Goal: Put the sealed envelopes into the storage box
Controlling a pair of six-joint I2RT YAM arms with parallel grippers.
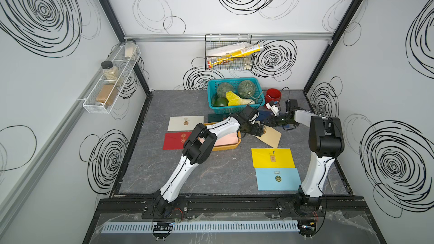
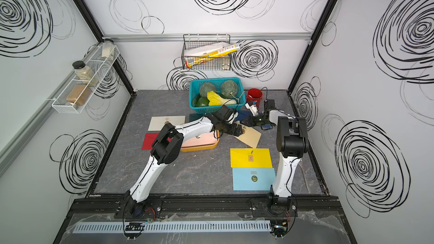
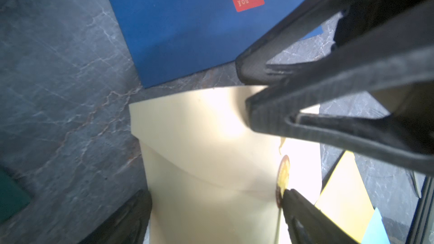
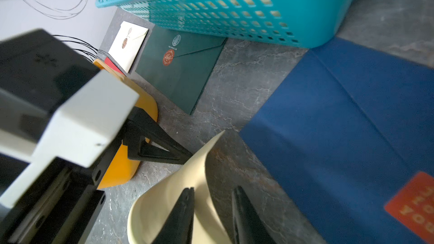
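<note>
The cream envelope (image 3: 203, 162) is bowed upward, its gold seal facing up near one edge. My left gripper stands open, a finger on either side of the curled envelope. Coming from the right, my right gripper is part open, and the envelope's raised edge runs between its fingers. The orange storage box (image 1: 228, 147) holds a pink envelope (image 1: 227, 140), partly hidden by the left arm. Flat on the table lie a blue envelope (image 4: 357, 122), a dark green one (image 4: 180, 58), a yellow one (image 1: 272, 158), a light blue one (image 1: 277, 179), a red one (image 1: 174, 140) and a white one (image 1: 185, 122).
Behind the grippers stands a teal basket (image 4: 226, 13) of vegetables, beside a red bucket (image 1: 273, 95). The left arm reaches across the storage box. Bare table shows at the front left and front middle.
</note>
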